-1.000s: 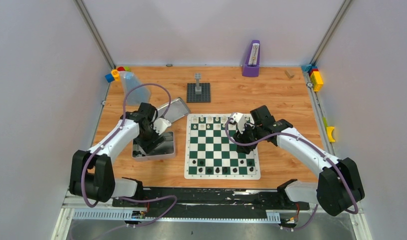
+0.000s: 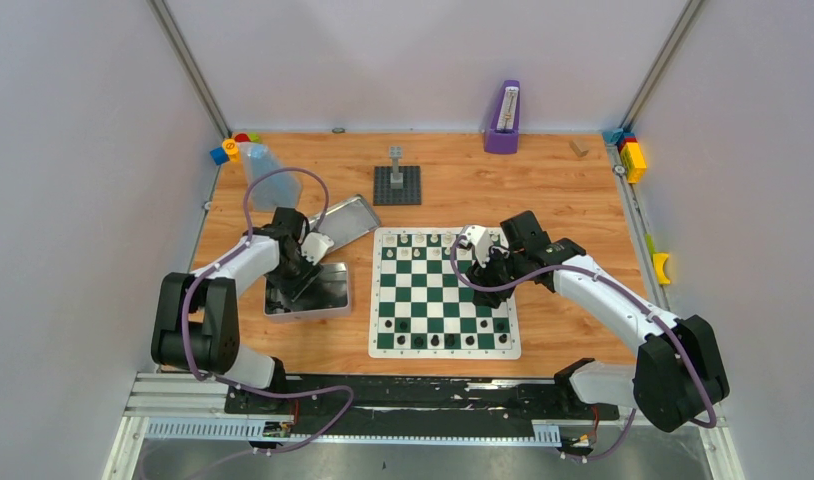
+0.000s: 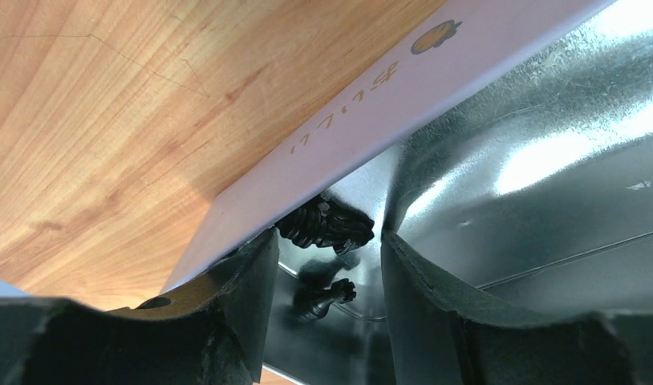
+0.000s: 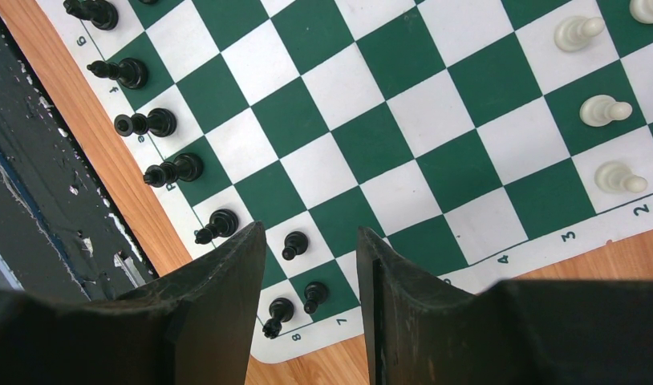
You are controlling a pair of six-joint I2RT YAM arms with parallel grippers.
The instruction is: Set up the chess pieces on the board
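Observation:
My left gripper is inside the pink-rimmed metal box (image 2: pixel 338 310), its fingers open over a black chess piece (image 3: pixel 325 227) lying against the wall. A smaller black piece (image 3: pixel 315 301) lies beside it. The chessboard (image 2: pixel 443 353) carries white pieces along the far side and black pieces along the near side. My right gripper is open above the board's right part, near black pieces such as a pawn (image 4: pixel 295 245), with white pawns (image 4: pixel 604 111) at the right of its view.
A metal tray lid (image 2: pixel 353 215) lies behind the box, with a clear bag (image 2: pixel 268 185) at back left. A grey stand on a dark plate (image 2: pixel 408 190) and a purple metronome (image 2: pixel 501 138) stand at the back. Wood is bare right of the board.
In the top view my left arm has shifted slightly left, staying in the box. My right arm shows no visible change.

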